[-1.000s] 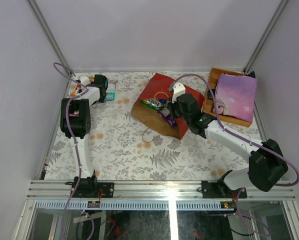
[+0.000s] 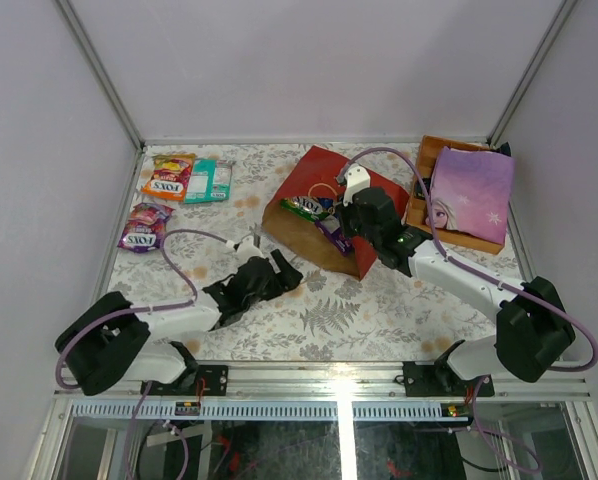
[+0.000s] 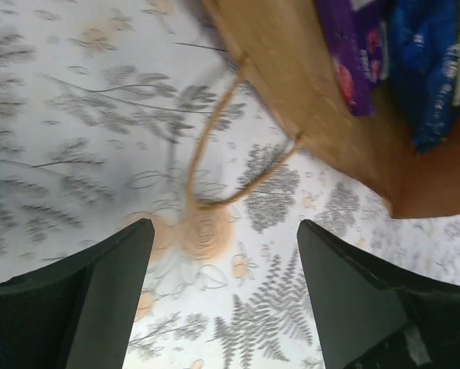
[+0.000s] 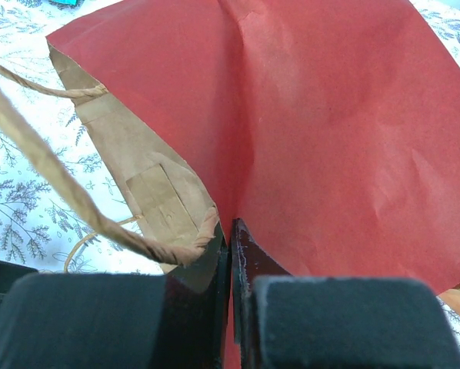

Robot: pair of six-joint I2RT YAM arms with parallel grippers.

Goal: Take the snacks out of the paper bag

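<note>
The red and brown paper bag (image 2: 304, 240) lies on its side mid-table, its mouth towards the lower left. Inside it show a green snack pack (image 2: 304, 207), a purple pack (image 2: 335, 234) and, in the left wrist view, a blue pack (image 3: 424, 73). My right gripper is shut on the bag's edge, beside the rope handle (image 4: 68, 188). Below the mouth stands my left gripper, open and empty, with the other handle (image 3: 203, 154) in front of it. At the back left lie an orange pack (image 2: 169, 180), a teal pack (image 2: 211, 180) and a maroon pack (image 2: 144, 228).
A wooden box (image 2: 426, 160) with a pink-purple cloth or bag (image 2: 471, 192) on it stands at the right back. The patterned table (image 2: 329, 325) is bare at the front centre. White walls enclose the back and sides.
My left arm has swung from above the packs at the back left to the bag's mouth, uncovering the orange and maroon packs. The right arm and the bag look unmoved.
</note>
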